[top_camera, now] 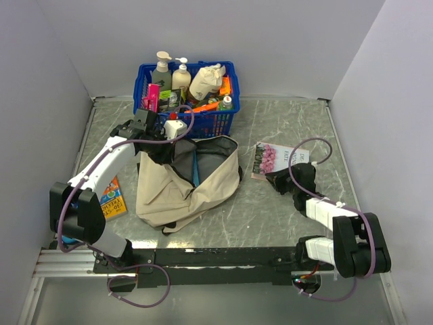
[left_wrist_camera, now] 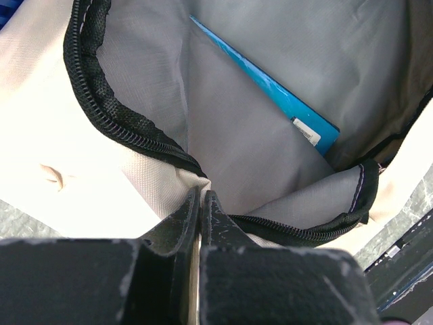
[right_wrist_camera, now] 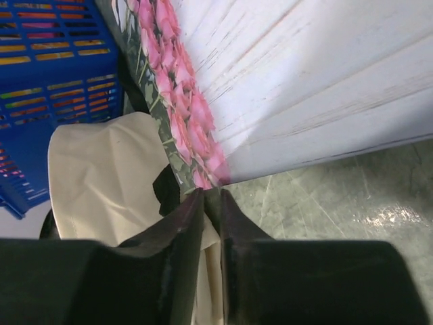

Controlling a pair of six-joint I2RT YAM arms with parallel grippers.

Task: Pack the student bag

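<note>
My left gripper is shut on the zippered edge of the beige bag, which lies open at the middle left; a blue flat item rests inside on the grey lining. On the right, my right gripper is at the edge of a book with pink flowers, seen flat on the table in the top view. Its fingertips are close together, and whether anything is between them is unclear.
A blue basket full of bottles, pouches and boxes stands at the back. An orange book lies left of the bag. Bare table surrounds the flowered book, mainly in front.
</note>
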